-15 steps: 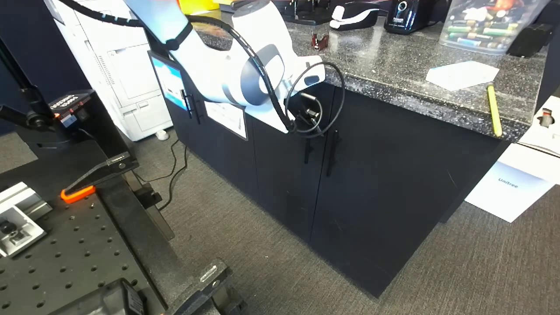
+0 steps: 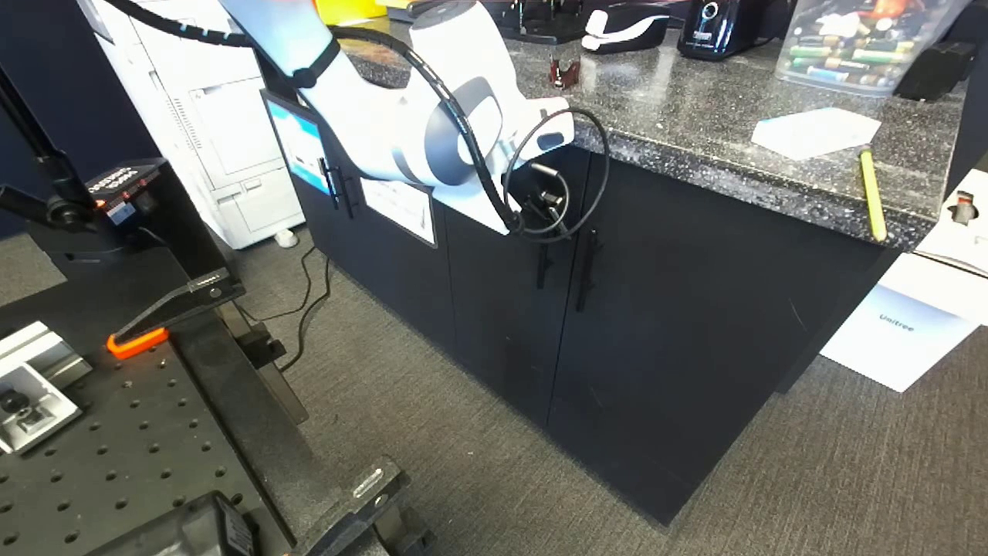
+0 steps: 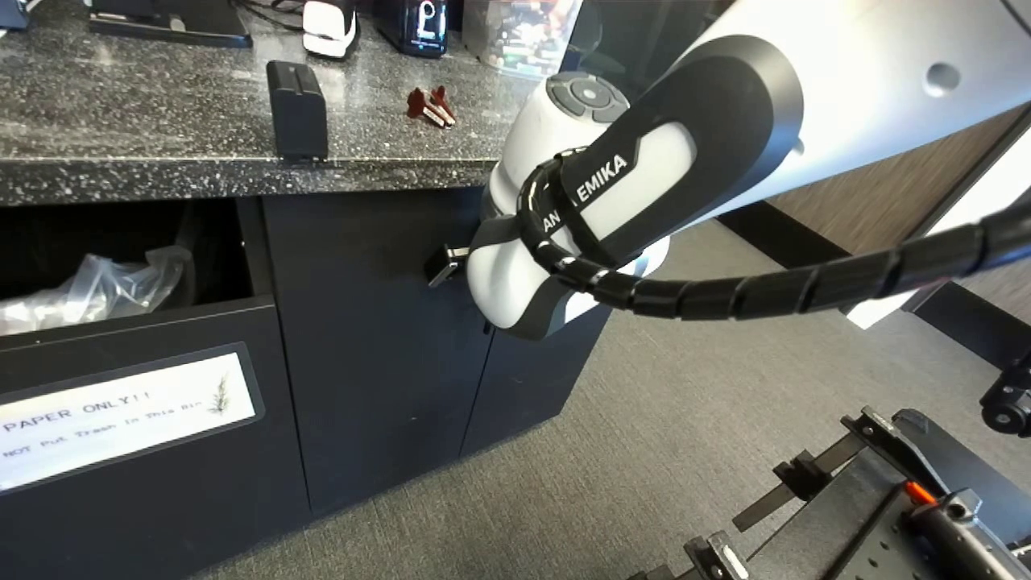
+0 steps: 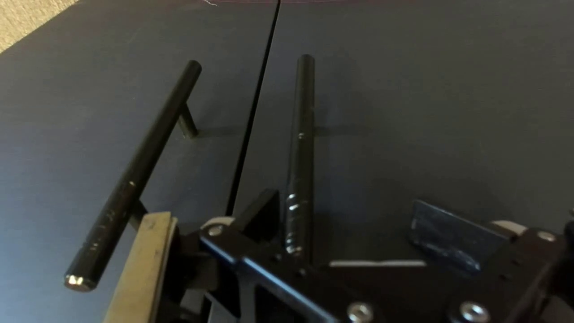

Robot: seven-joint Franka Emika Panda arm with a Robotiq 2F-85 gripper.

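Observation:
Two black bar handles, one on each dark cabinet door, fill the wrist view. The nearer bar, the middle handle (image 4: 304,150), runs down between the fingers of my gripper, close beside the left finger. A wide gap separates it from the right finger pad (image 4: 446,237), so the fingers stand apart. The other bar, the left handle (image 4: 137,169), lies outside the left finger. Whether the left finger touches the middle handle cannot be told. In exterior view 1 the fingers are mostly hidden behind the arm and a looped cable (image 2: 607,157).
The stone countertop (image 2: 685,120) overhangs the doors just above the hand. An open paper bin drawer (image 3: 135,324) is in exterior view 2. On the counter are a red staple remover (image 3: 432,106) and a black block (image 3: 296,111). A perforated work table (image 2: 102,463) stands opposite, across carpet.

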